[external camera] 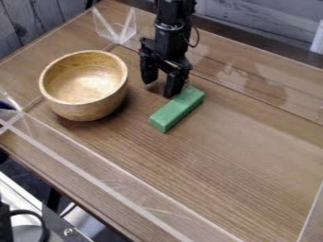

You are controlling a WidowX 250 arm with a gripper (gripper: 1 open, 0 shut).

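Observation:
My black gripper (163,76) hangs over the middle of the wooden table, open, its fingertips low beside the upper end of a green block (177,111). Whether they touch the block is unclear. To the left lies a large wooden bowl (71,84), empty.
A clear plastic object (113,28) stands behind the bowl at the upper left. Bare tabletop (233,161) fills the right and front. Dark cables lie at the lower left, off the table's edge.

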